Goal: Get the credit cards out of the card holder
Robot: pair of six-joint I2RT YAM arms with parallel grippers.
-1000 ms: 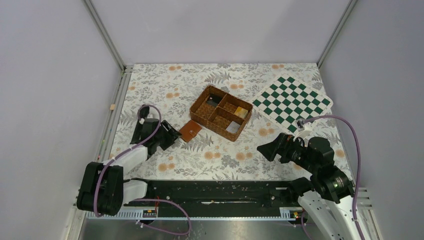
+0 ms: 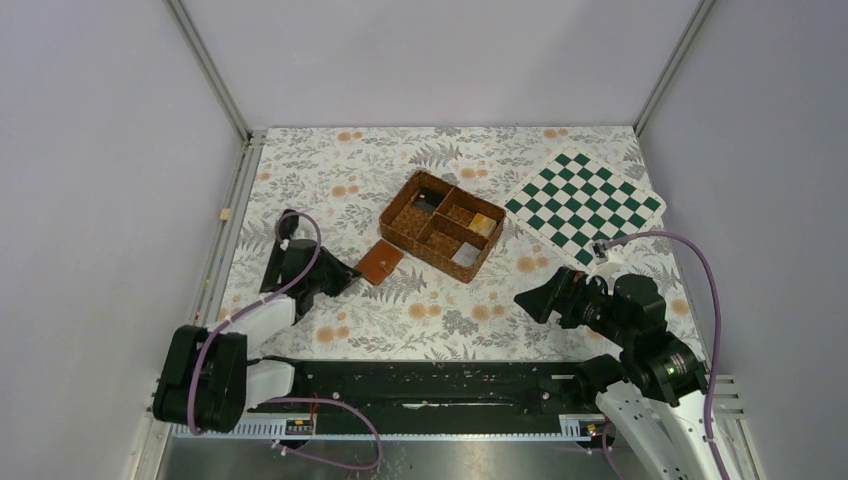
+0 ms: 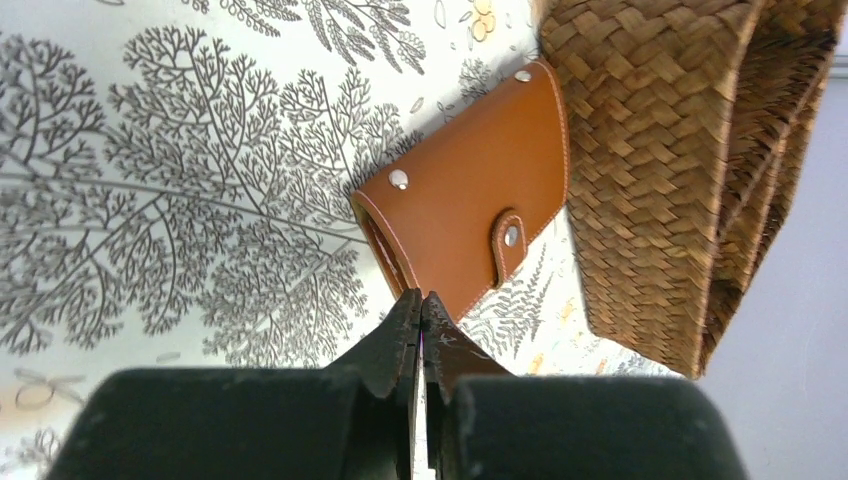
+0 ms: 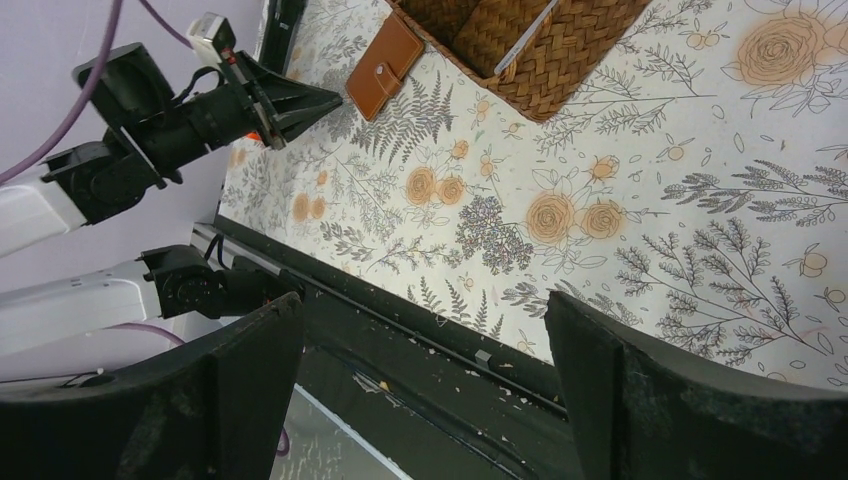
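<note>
The brown leather card holder (image 2: 380, 262) lies on the patterned cloth beside the woven basket. In the left wrist view the holder (image 3: 480, 170) is folded, with its snap tab fastened and its open side edge facing the gripper; no card shows. My left gripper is shut with nothing between its fingers. Its tips stand at the holder's near lower corner, and the holder is outside them; whether they touch it I cannot tell. Far off to the right, my right gripper stands open and empty over the table's front edge.
The woven basket (image 2: 425, 256) has compartments holding a dark item, a yellow item and a whitish item. A green-and-white checkered board (image 2: 575, 205) lies at the right. At the left is a black object (image 2: 272, 268) beside the left arm. Cloth in front of the basket is clear.
A second ago the left gripper was open near the holder's edge; its fingers have come together. The gripper missed the card holder, closing at its near corner without catching any of it. The left arm reached slightly forward and drew back. The holder looks unmoved, and the right gripper stays open.
</note>
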